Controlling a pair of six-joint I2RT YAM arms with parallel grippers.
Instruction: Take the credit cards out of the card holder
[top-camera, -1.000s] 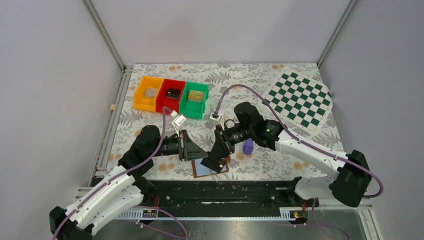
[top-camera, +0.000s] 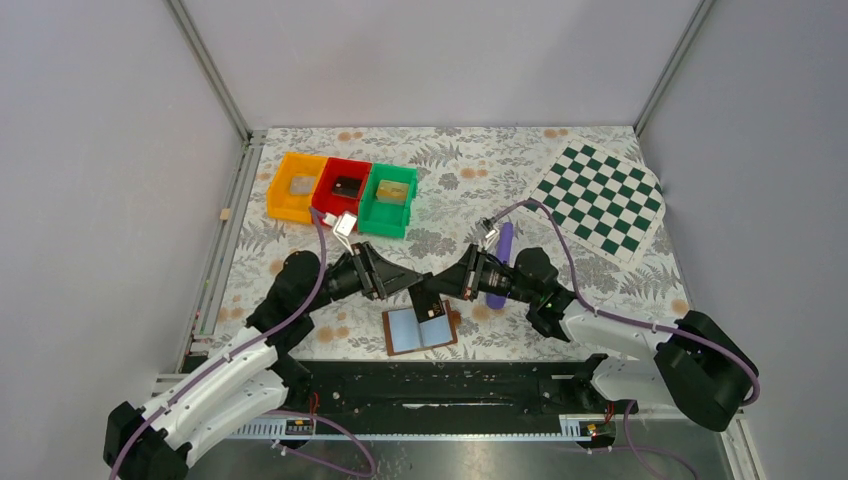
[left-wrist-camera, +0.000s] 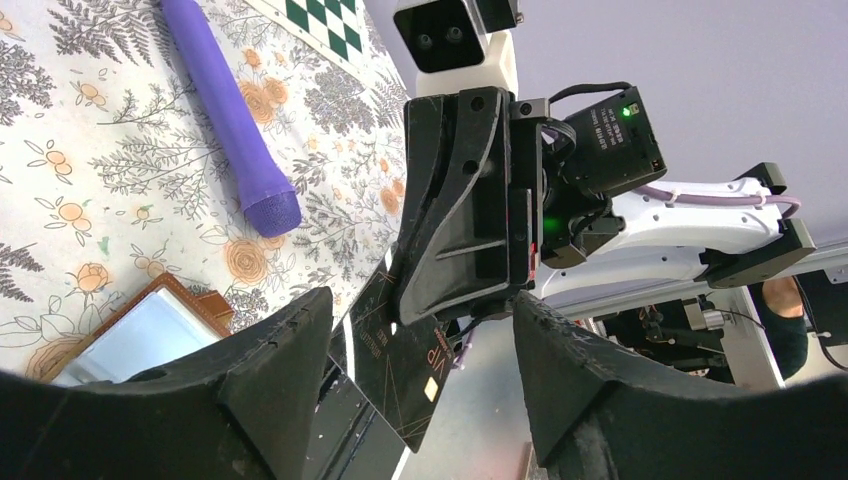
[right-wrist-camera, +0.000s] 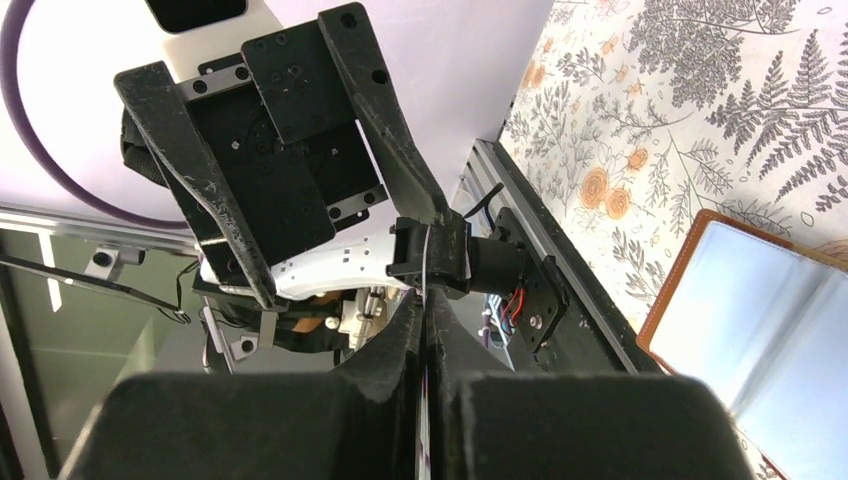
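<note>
A black card (top-camera: 428, 304) hangs tilted over the card holder, with my right gripper (top-camera: 440, 284) shut on one edge of it. In the left wrist view the card (left-wrist-camera: 388, 362) shows its flat face and pale markings below the right fingers (left-wrist-camera: 460, 245). My left gripper stands open, the card lying in view between its spread fingertips. Seen from the right wrist, the card (right-wrist-camera: 425, 262) is a thin edge close to one left finger (right-wrist-camera: 405, 165); touching or apart I cannot tell. The card holder (top-camera: 404, 331), brown-edged with pale inner pockets, lies spread on the table.
Yellow (top-camera: 284, 205), red (top-camera: 332, 205) and green (top-camera: 384, 220) bins stand at the back left, each with something in it. A purple microphone (left-wrist-camera: 225, 110) lies behind the right gripper. The checkered board (top-camera: 598, 200) is at the back right.
My right arm has swung lower and turned, and the card's tilt has become steeper and more upright in the top view. More of the microphone shows. The left gripper has shifted slightly.
</note>
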